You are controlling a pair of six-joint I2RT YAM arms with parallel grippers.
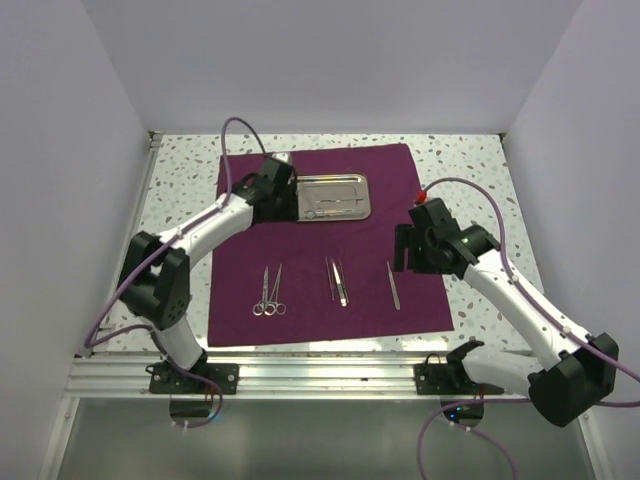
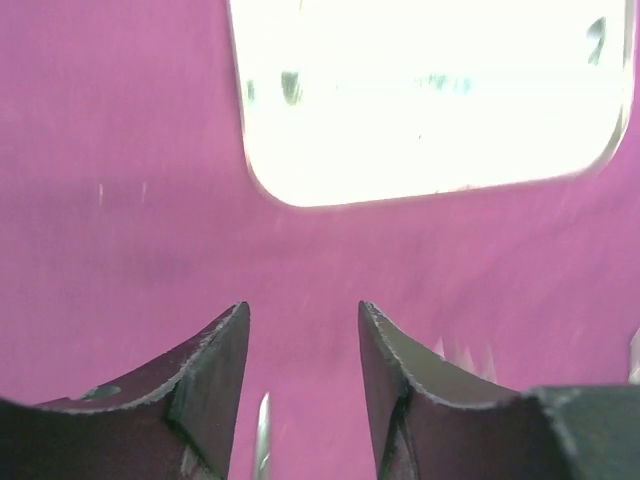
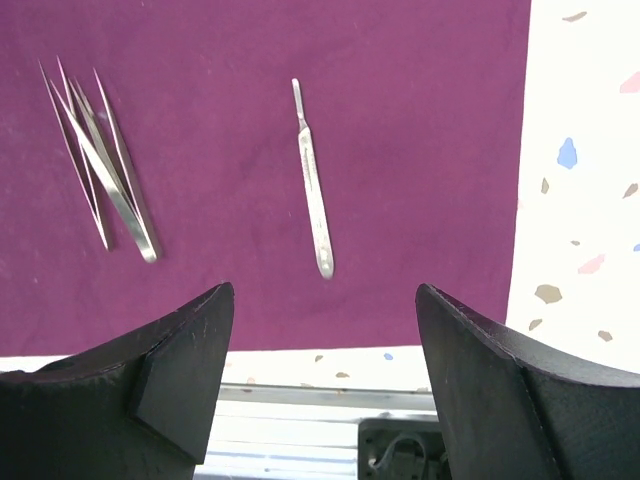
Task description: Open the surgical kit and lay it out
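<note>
The silver tray (image 1: 360,207) lies at the back middle, with several thin metal instruments inside. In the left wrist view the tray (image 2: 320,197) is washed out and blurred. My left gripper (image 1: 291,214) hangs by its left side, open and empty. Two scissor-like instruments (image 1: 265,295) lie side by side on the cloth at front left. Several tweezers (image 1: 338,285) (image 3: 112,180) lie at front middle. To their right is a scalpel handle (image 1: 393,287) (image 3: 316,200), lying alone. My right gripper is open above the cloth near it, nothing between its fingers.
A purple cloth (image 1: 310,255) (image 3: 420,150) covers most of the speckled table (image 1: 470,165). Bare cloth shows between the tray and the front instruments. A metal rail (image 1: 330,365) runs along the front edge.
</note>
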